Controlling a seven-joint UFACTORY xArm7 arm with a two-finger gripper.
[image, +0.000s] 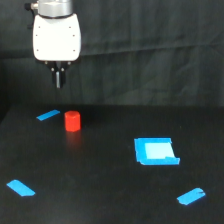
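Note:
A small red cylinder stands upright on the black table at the left, toward the back. My gripper hangs from the white arm end at the upper left. In the picture its fingertips are above the cylinder and a little left of it, clearly apart from it. The fingers are small and dark against the black backdrop, so how far apart they are is unclear. I see no object at their tips.
A white square edged with blue tape lies right of centre. Blue tape strips mark the table at the back left, front left and front right. Bare table fills the middle and front.

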